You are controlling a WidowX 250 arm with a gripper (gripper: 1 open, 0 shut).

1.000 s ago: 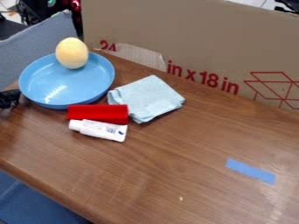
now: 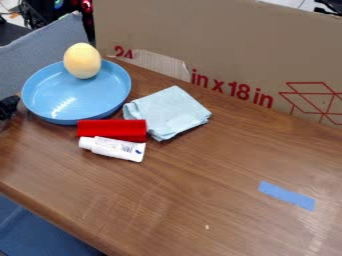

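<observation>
A blue plate [image 2: 70, 100] holds a pale yellow egg-shaped object [image 2: 82, 61] at its back. In front of the plate lies a red cylinder [image 2: 112, 129], with a white tube [image 2: 112, 148] just in front of that. A folded light blue cloth [image 2: 167, 110] lies to the right of the plate. My black gripper [image 2: 8, 108] is only partly in view at the left edge, beside the plate; its fingers are too cut off to read clearly.
A large cardboard box [image 2: 241, 55] runs along the back of the wooden table [image 2: 201, 200]. A blue tape strip [image 2: 286, 196] lies at the right. The front and right of the table are mostly clear.
My gripper has shifted slightly at the left edge. The objects on the table have not moved.
</observation>
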